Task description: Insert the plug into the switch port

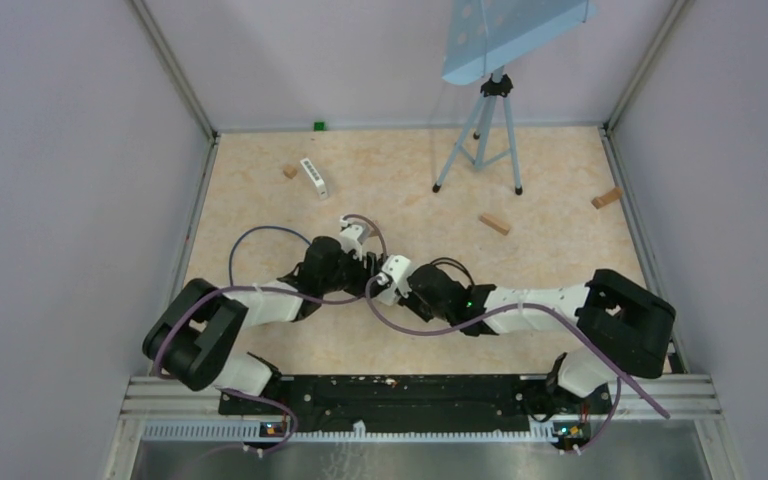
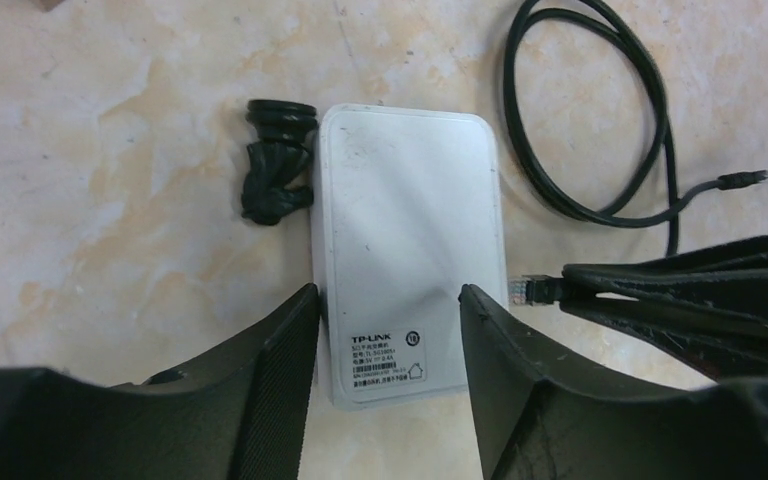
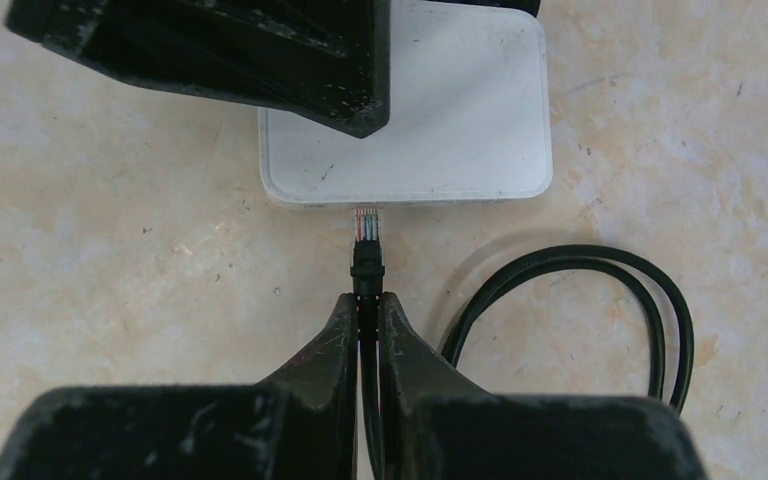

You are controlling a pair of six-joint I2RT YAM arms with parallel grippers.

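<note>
The white TP-LINK switch lies flat on the table, label up. My left gripper is partly open, its fingers spread over the switch, one near each long side. In the right wrist view one left finger covers part of the switch's top. My right gripper is shut on the black cable just behind the clear plug. The plug's tip points at the switch's side and sits right at that edge in both wrist views. The port opening is hidden, so whether the tip is inside it cannot be seen.
Black cable loops on the table beside the switch, its other end loose. A dark object touches the switch's opposite side. A white power strip, wooden blocks and a tripod stand farther back.
</note>
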